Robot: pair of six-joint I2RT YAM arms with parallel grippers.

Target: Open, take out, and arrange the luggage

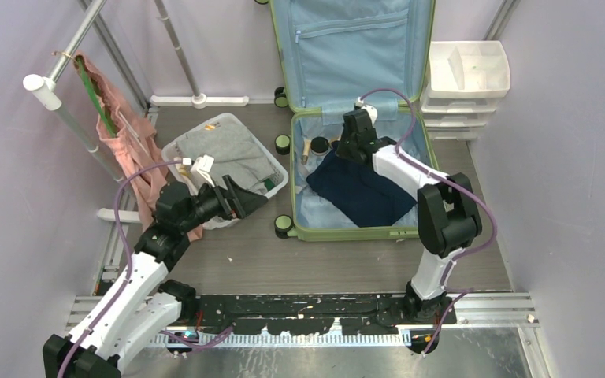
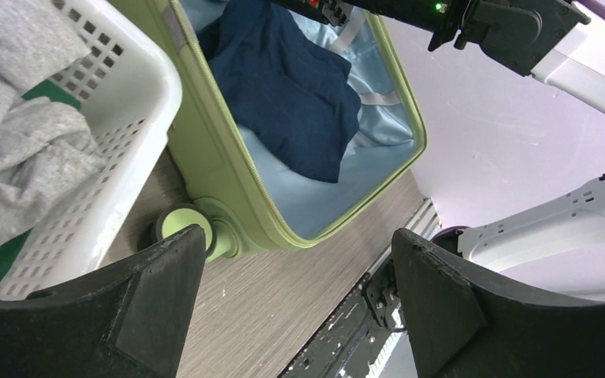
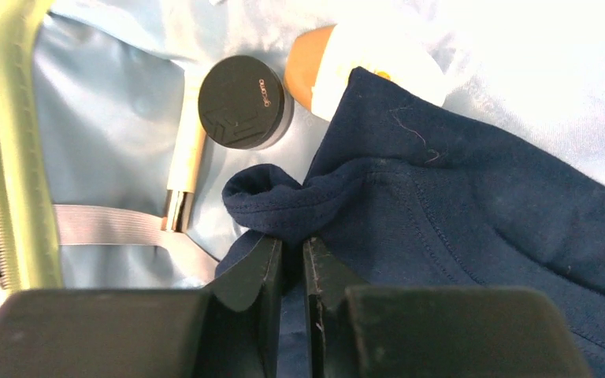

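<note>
An open green suitcase (image 1: 309,232) with blue lining holds navy cloth (image 1: 358,197). My right gripper is shut on a bunched edge of this cloth (image 3: 433,220). Beside it lie a black jar (image 3: 239,101), a cream tube with metal tip (image 3: 185,142) and an orange-and-white bottle (image 3: 309,63), partly under the cloth. My left gripper stands open outside the suitcase, over the floor near the white basket (image 2: 138,161), which holds grey clothing (image 2: 31,150).
A white drawer unit (image 1: 463,75) stands at the back right. A pink garment (image 1: 134,157) hangs from the rack at left. Bare floor (image 1: 331,268) lies in front of the suitcase.
</note>
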